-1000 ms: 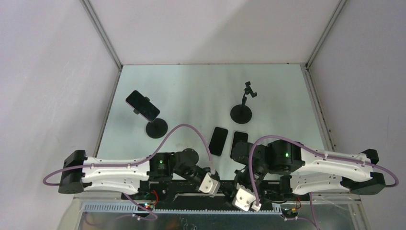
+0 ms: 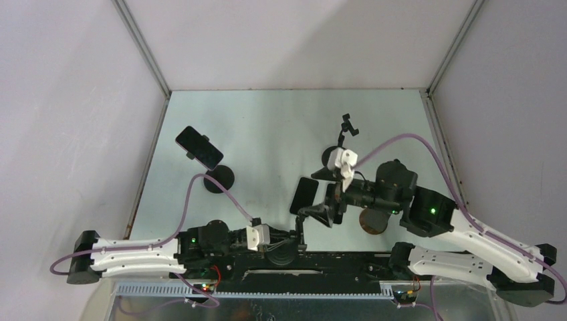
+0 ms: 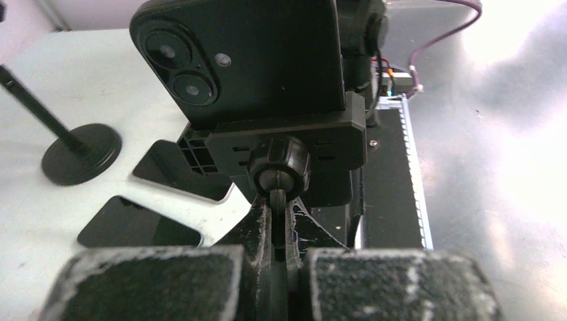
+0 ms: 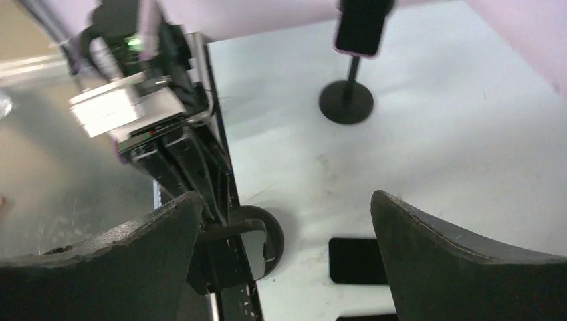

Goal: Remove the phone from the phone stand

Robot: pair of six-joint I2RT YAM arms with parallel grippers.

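In the left wrist view, a black phone (image 3: 254, 60) with two rear lenses sits in the clamp (image 3: 287, 144) of a phone stand. Below the clamp's round knob, my left gripper is shut on the stand's thin stem (image 3: 277, 200). The top view shows this phone edge-on (image 2: 299, 231) beside the left gripper, above the stand's dark base (image 2: 282, 254). My right gripper (image 2: 317, 193) is open over the table, behind that stand and apart from it; nothing shows between its fingers in the right wrist view.
Two dark phones lie flat mid-table: one (image 2: 304, 195) is clear, the other (image 2: 331, 194) partly covered by my right gripper. A stand holding another phone (image 2: 199, 147) is back left; an empty stand (image 2: 348, 126) is back right. A brownish round base (image 2: 373, 222) lies by the right arm.
My right gripper has swung away from the left one, back over the table. The left gripper has shifted left and turned, and the stand's phone now shows at its tip.
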